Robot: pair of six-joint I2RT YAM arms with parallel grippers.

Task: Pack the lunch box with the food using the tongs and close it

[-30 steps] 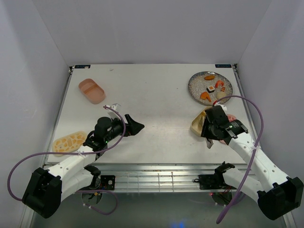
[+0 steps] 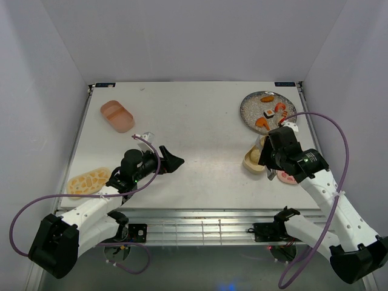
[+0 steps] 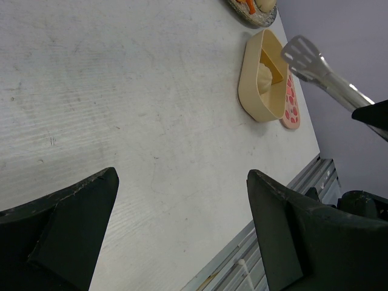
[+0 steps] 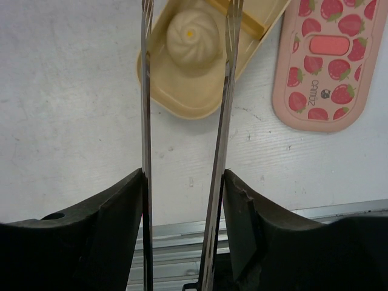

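Observation:
A cream lunch box (image 2: 249, 165) (image 3: 248, 91) (image 4: 182, 103) with a divider holds a pale swirled bun (image 2: 255, 154) (image 3: 264, 79) (image 4: 192, 41). My right gripper, fitted with long metal tong fingers, is open above the box, nothing held between them. The round plate (image 2: 248, 112) behind it holds several food pieces, among them a rice piece (image 2: 268, 113) and orange pieces (image 2: 262, 122). My left gripper (image 2: 176, 159) stands open over the left-middle of the table, away from the box, with empty space between its fingers.
A pink strawberry-patterned lid (image 4: 321, 79) lies right of the box. A salmon-coloured container (image 2: 117, 116) stands back left; a yellow patterned piece (image 2: 88, 182) lies front left, beside the left arm. The table's middle is clear. Walls border the sides and back.
My right gripper has lifted and shifted slightly right and back from the lunch box, so more of the box and the bun shows. The left arm has not moved.

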